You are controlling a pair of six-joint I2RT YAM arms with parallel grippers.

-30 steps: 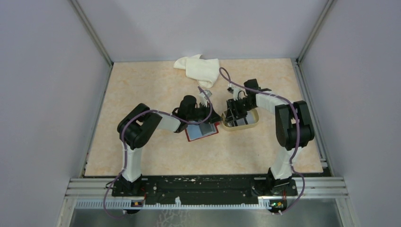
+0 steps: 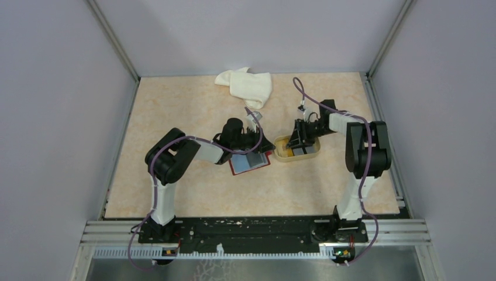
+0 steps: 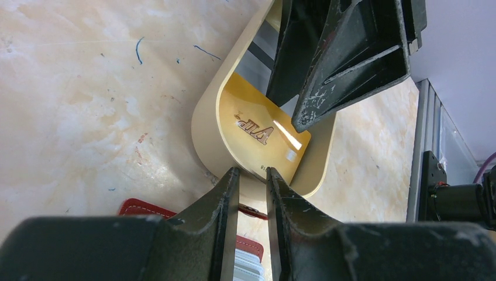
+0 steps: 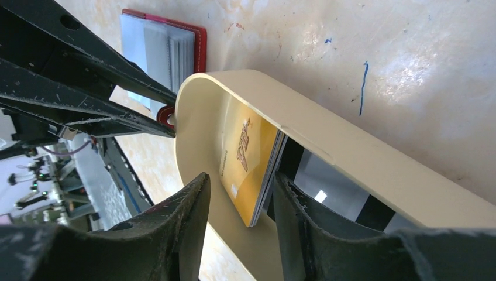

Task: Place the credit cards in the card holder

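A cream oval tray (image 2: 296,158) holds a yellow card (image 4: 243,158) tilted at its left end, with dark and grey cards (image 4: 330,193) beside it. My right gripper is inside the tray over the cards, fingers apart around the yellow card's lower part, part open. My left gripper is at the tray's left end, shut on something thin with red, apparently the holder's edge or tab, partly hidden. The red card holder (image 2: 248,166) with clear sleeves lies open on the table left of the tray.
A white cloth (image 2: 250,88) lies at the back middle. The table (image 2: 158,105) is clear at the back left and front middle. Both arms come in from the sides.
My right gripper has moved right over the tray from its left end and shifted slightly since. The left arm and holder look unchanged.
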